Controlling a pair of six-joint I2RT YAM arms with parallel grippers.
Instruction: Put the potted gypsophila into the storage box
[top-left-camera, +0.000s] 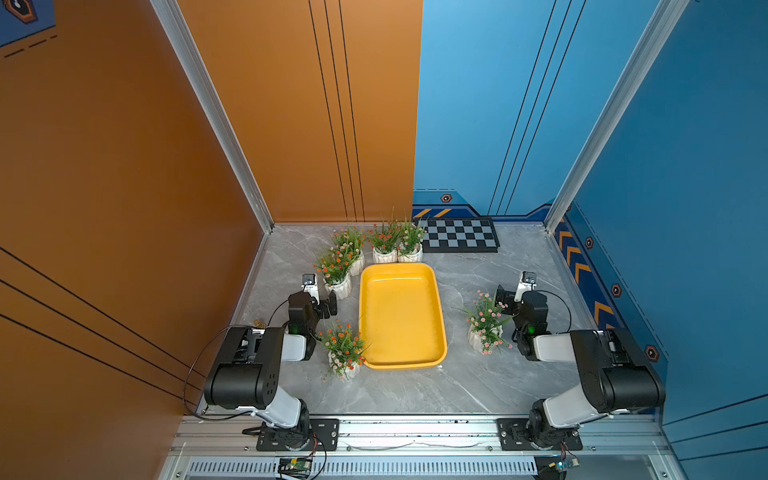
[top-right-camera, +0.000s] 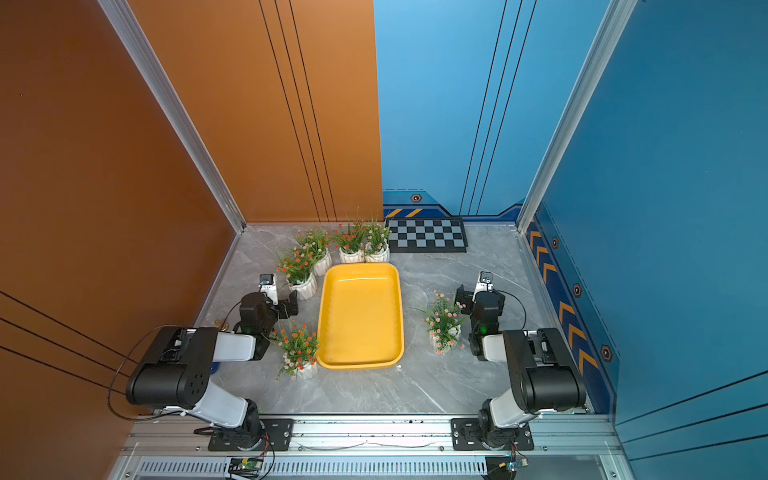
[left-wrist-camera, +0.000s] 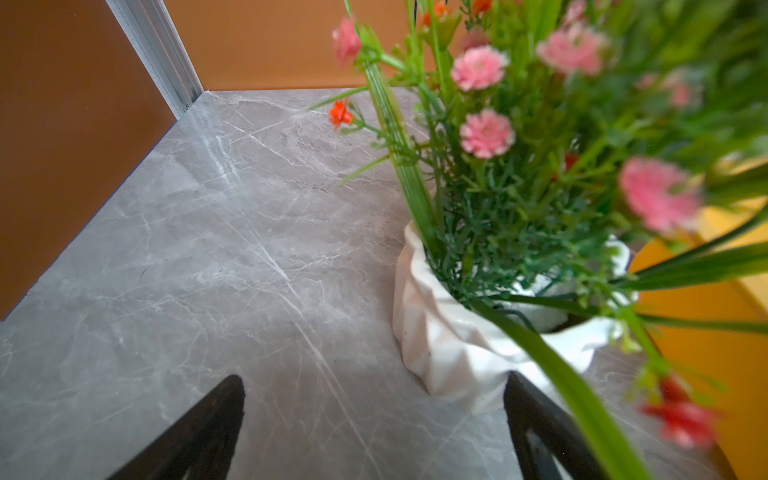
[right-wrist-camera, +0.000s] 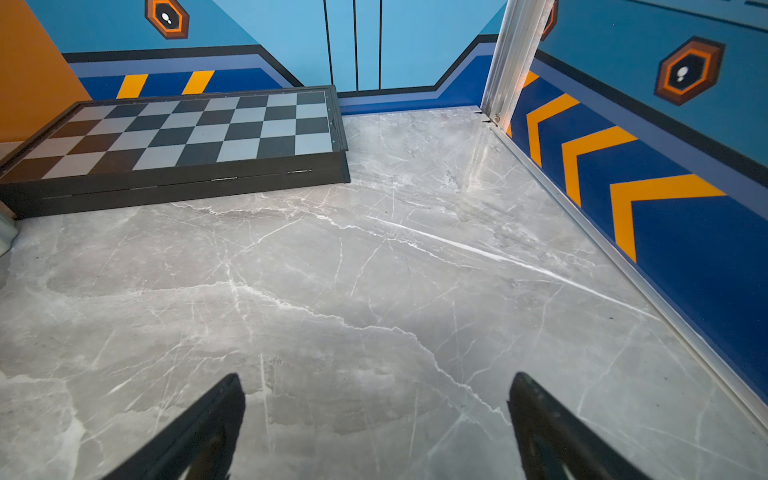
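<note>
The storage box, a shallow yellow tray (top-left-camera: 402, 316), stands empty in the middle of the table. White pots of gypsophila surround it: orange-flowered plants at its left front (top-left-camera: 344, 348) and left rear (top-left-camera: 337, 268), several more along the back, and a pink-flowered one (top-left-camera: 485, 320) on the right. In the left wrist view, a white pot (left-wrist-camera: 448, 344) rises ahead of my left gripper, near its right finger; both fingers are wide apart, with nothing held. My right gripper is open over bare table, right of the pink-flowered pot.
A folded checkerboard (top-left-camera: 457, 234) lies at the back, right of the rear pots (top-left-camera: 385, 255). Clear grey table stretches from it toward the right wall. Side walls and a rear wall enclose the table.
</note>
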